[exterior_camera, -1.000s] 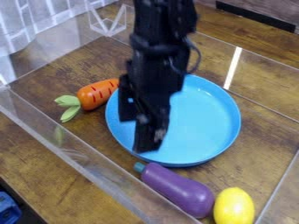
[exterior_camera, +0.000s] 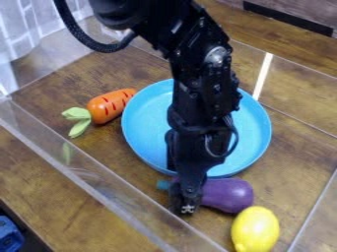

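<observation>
My black gripper hangs low at the centre, over the near part of the blue plate, with its tip down at the left end of a purple eggplant. The fingers are open as far as the dark shapes show; whether the eggplant's end lies between them is hidden. The eggplant lies at the near edge of the plate.
An orange carrot with green leaves lies left of the plate. A yellow lemon is at the lower right. A clear wall runs along the lower left, and a blue object sits in that corner.
My gripper has moved down and toward the near side, from above the plate to the eggplant. The eggplant appears slightly shifted back toward the plate.
</observation>
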